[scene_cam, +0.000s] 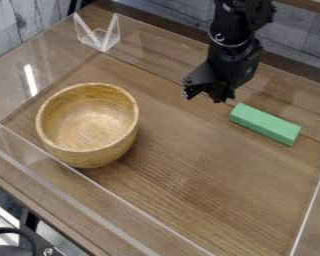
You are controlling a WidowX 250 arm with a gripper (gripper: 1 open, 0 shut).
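Observation:
My black gripper (203, 88) hangs over the back middle of the wooden table, shut, with nothing visible between its fingers. Just right of and below it lies a green block (264, 124), long and flat, apart from the gripper. A wooden bowl (87, 153) stands at the left of the table and looks empty.
A small clear plastic item (99, 33) sits at the back left. The middle and front of the table (203, 190) are bare. A dark rail or wall runs along the back, and a black coiled object (16, 238) is at the bottom left corner.

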